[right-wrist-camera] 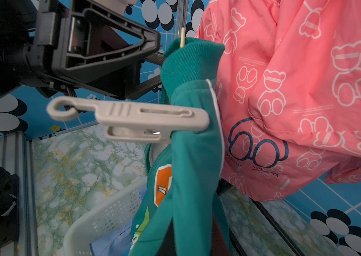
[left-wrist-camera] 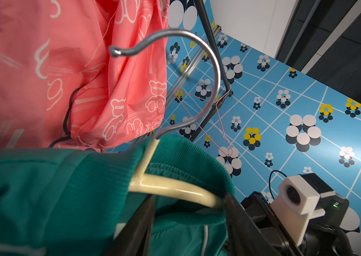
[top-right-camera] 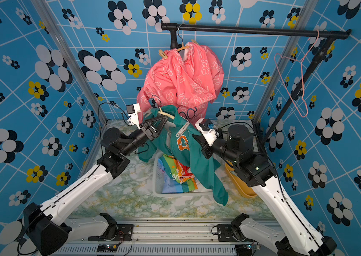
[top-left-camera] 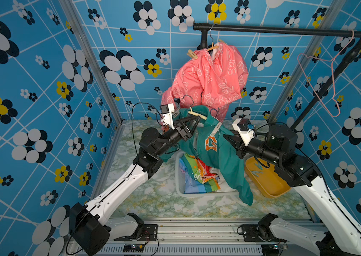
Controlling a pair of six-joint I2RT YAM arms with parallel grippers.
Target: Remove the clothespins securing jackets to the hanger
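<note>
The green jacket (top-left-camera: 223, 149) is off the rail, still on its cream hanger (left-wrist-camera: 176, 187) with a bare metal hook. A pale clothespin (right-wrist-camera: 146, 115) grips its shoulder on the right arm's side. Below that pin, my right gripper is shut on the jacket's sleeve fabric. My left gripper stands part open at the collar, its fingers on either side of the hanger's neck area; whether they touch cloth I cannot tell. On the pink jacket (top-left-camera: 210, 72), a wooden clothespin (top-left-camera: 192, 54) sits at the shoulder, its hanger hooked on the rail.
Folded clothes lie in a white basket (top-left-camera: 180, 181) below the green jacket. A yellow tray (top-left-camera: 274, 191) holding pale blue clothespins (top-left-camera: 255, 172) stands right of it. An empty pink hanger (top-left-camera: 334, 81) hangs from the black rail (top-left-camera: 274, 29).
</note>
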